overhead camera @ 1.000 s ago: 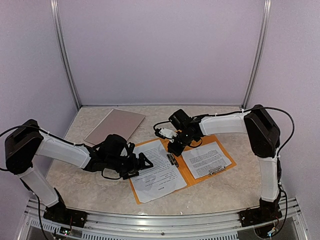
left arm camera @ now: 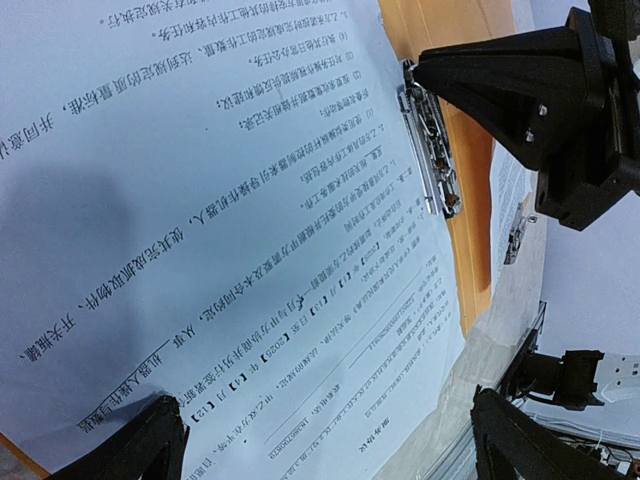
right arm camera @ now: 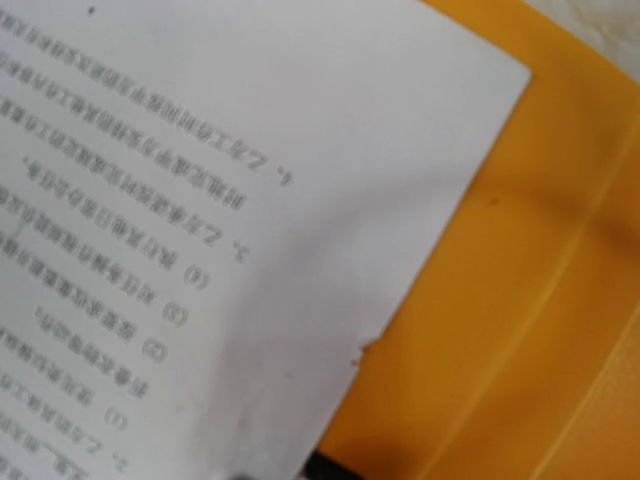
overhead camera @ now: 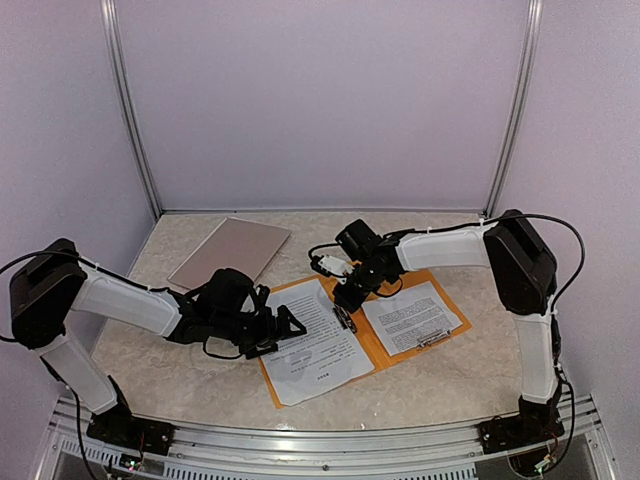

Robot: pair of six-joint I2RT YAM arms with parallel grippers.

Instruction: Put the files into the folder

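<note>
An open orange folder (overhead camera: 378,355) lies on the table. On its left half is a white printed sheet (overhead camera: 318,365), on its right half another sheet (overhead camera: 410,315). A metal clip (left arm camera: 432,150) sits at the spine. My left gripper stands open low over the left sheet, nothing held. My right gripper (overhead camera: 345,296) is just above the spine by the clip; in the left wrist view its black body reaches to the clip. It looks shut, and I cannot see anything between its fingers. The right wrist view shows paper (right arm camera: 220,200) on orange card, slightly blurred.
A pinkish-grey board (overhead camera: 228,250) lies at the back left. Bare table surrounds the folder at the front and right. Walls and metal rails border the table.
My right arm has shifted very slightly near the spine. The left arm, sheets and folder show no visible change.
</note>
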